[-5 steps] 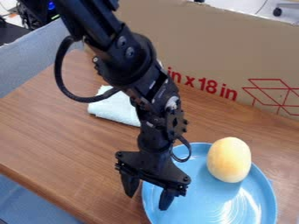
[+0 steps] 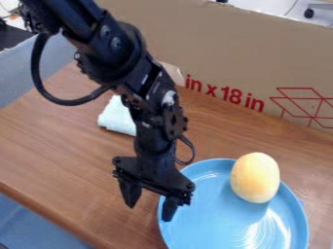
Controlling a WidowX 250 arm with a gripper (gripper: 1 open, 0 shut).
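Note:
My black gripper point(image 2: 148, 202) hangs low over the wooden table at the left edge of a blue plate point(image 2: 228, 231), fingers apart and pointing down, with nothing visible between them. A pale yellow, egg-shaped object point(image 2: 255, 177) rests on the plate's upper part, to the right of my gripper. Behind the arm lies a white folded cloth point(image 2: 115, 117), partly hidden by it.
A cardboard box point(image 2: 247, 58) with red printing stands along the back. The wooden table point(image 2: 53, 156) is clear on the left, up to its edge beside a blue-grey surface.
The arm has moved leftward and slightly back, away from the plate's middle. The plate and yellow object have stayed in place.

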